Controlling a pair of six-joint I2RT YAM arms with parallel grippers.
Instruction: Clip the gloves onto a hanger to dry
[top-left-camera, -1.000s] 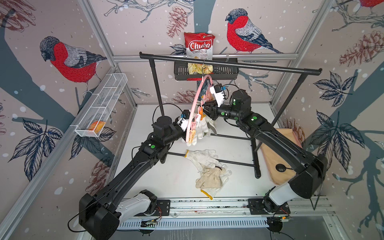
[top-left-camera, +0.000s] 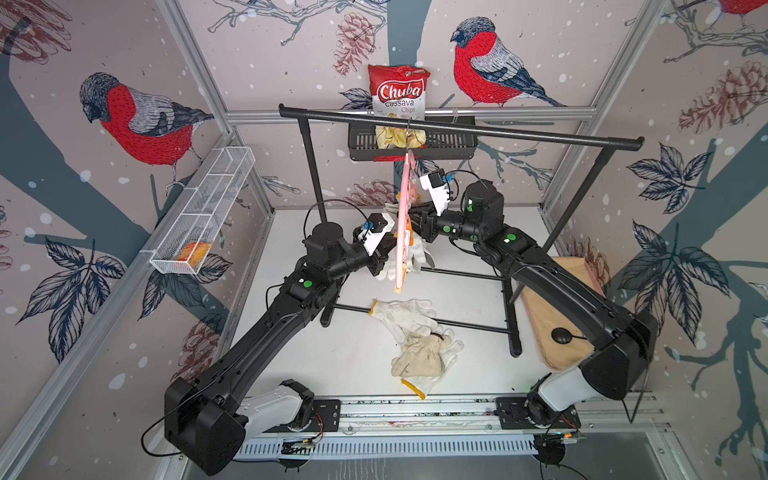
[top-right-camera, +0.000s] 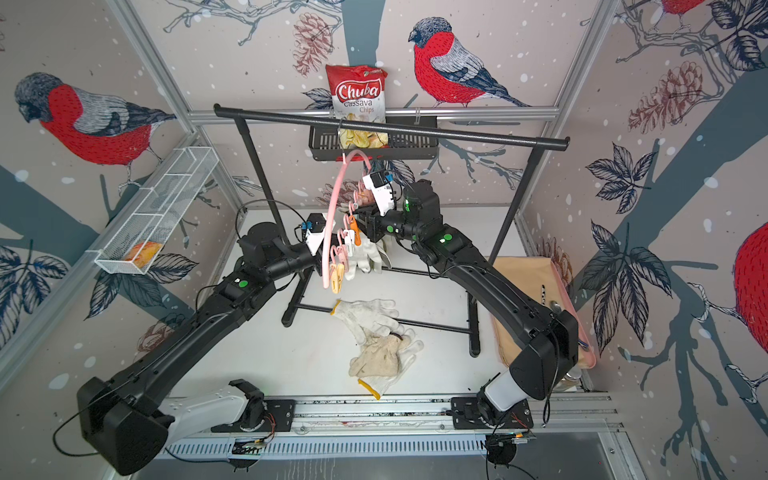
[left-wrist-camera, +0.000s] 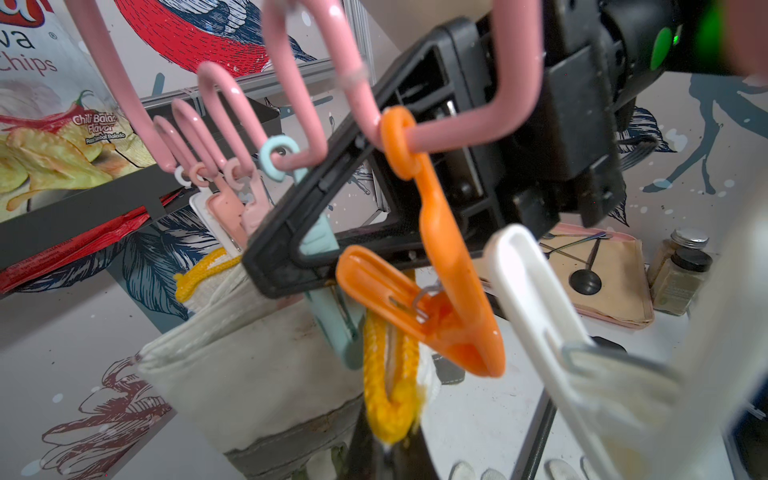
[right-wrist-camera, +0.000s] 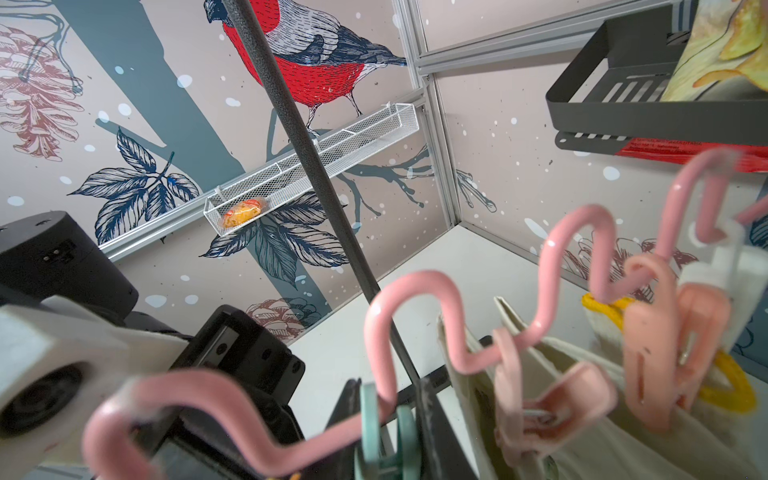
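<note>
The pink clip hanger hangs from the rack bar. My right gripper is shut on a mint clip on it. In the left wrist view my left gripper is shut on a glove's yellow cuff, below that clip and beside an orange clip. Another white glove hangs among the clips behind. Loose gloves lie on the table below.
A black shelf with a chips bag stands behind the hanger. A white wire basket is on the left wall, a tan tray at the right. Rack feet cross the table.
The hanger's front end has swung right in the top left view, and my left gripper has moved slightly right with it. My right arm is nearly still.
</note>
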